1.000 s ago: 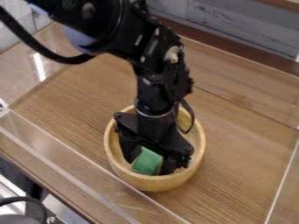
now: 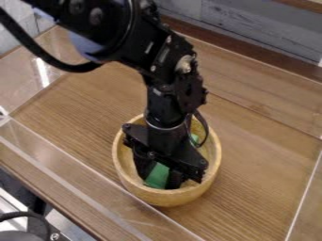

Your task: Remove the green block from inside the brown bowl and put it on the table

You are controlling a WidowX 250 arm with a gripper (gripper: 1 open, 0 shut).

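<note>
The brown bowl [image 2: 209,181] stands on the wooden table, and the black gripper [image 2: 167,175] reaches down inside it. Low in the bowl, near its front wall, lies the green block [image 2: 157,176]. Dark fingers [image 2: 187,169] stand around the block and cover part of it. Whether they press on the block or are still apart from it cannot be made out. Much of the bowl's inside is hidden behind the gripper.
Something yellow-green [image 2: 198,131] shows in the bowl behind the gripper. Bare table [image 2: 258,141] lies to the right, and more to the left. A wall [image 2: 251,24] runs along the back. Cables and gear [image 2: 28,221] sit at the lower left.
The gripper has come lower into the bowl, and its fingers now cover more of the green block. The bowl has stayed in place.
</note>
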